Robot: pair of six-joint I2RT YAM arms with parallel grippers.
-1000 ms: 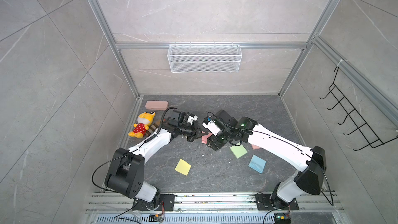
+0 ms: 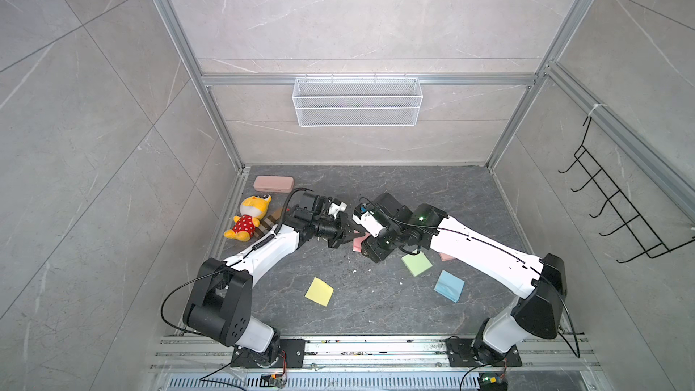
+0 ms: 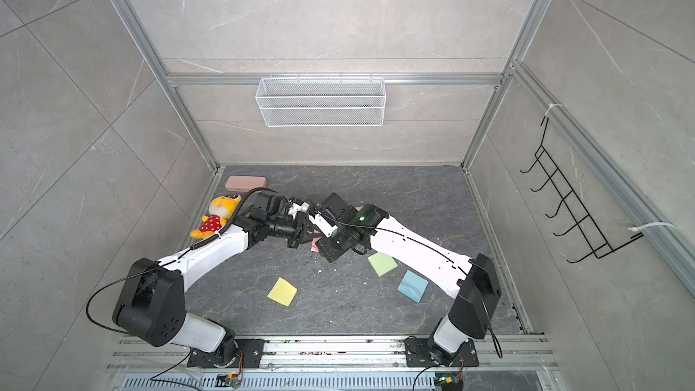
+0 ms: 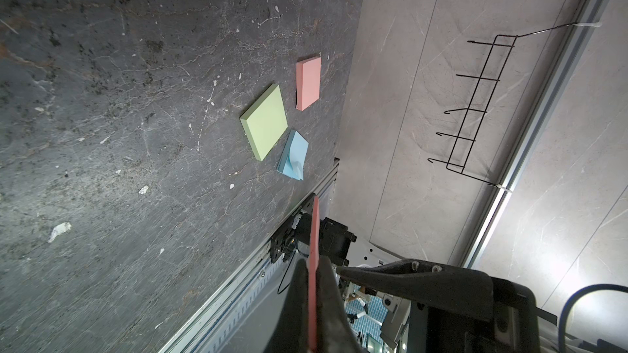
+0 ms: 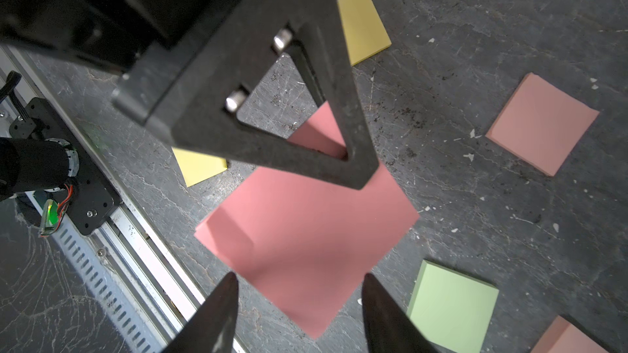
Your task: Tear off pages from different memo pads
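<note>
My left gripper is shut on a pink memo pad, which hangs above the table near the centre, tilted, seen edge-on in the left wrist view. My right gripper stands open just beside the pad's edge, its fingers blurred. On the table lie two yellow pads, a green pad, a blue pad with a curled top sheet and pink pads, partly hidden by the arms in the top views.
A yellow plush toy and a pink case lie at the back left. A white wire basket hangs on the back wall, a black hook rack on the right wall. The back right floor is clear.
The right gripper has shifted very slightly around the held pink pad. The left arm shows no visible movement.
</note>
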